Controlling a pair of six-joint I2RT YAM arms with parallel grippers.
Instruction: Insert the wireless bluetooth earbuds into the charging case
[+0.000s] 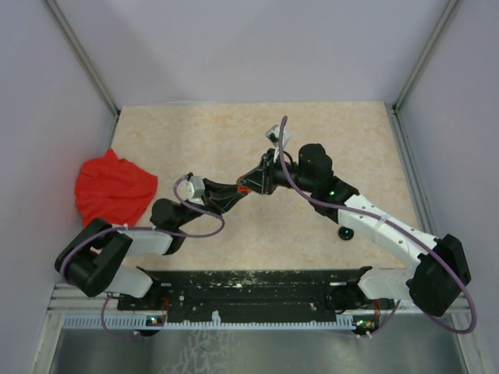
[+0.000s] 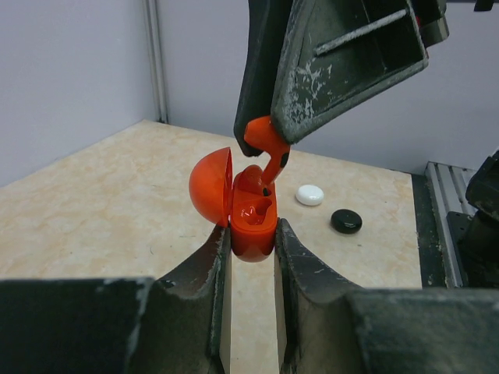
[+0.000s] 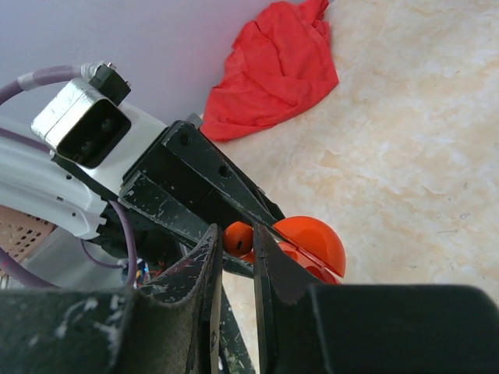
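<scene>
Over the table's middle, my left gripper holds the red charging case [image 2: 253, 222], its lid [image 2: 207, 187] open and upright. My right gripper is shut on a red earbud [image 2: 267, 140], whose stem points down into the case's opening at its top. In the top view the two grippers meet, mostly covering the case. Whether the stem sits inside a slot cannot be told for certain.
A red cloth [image 1: 113, 187] lies at the table's left. A black round object [image 2: 345, 220] and a white one [image 2: 309, 195] lie on the table [image 1: 179, 132], which is otherwise largely clear.
</scene>
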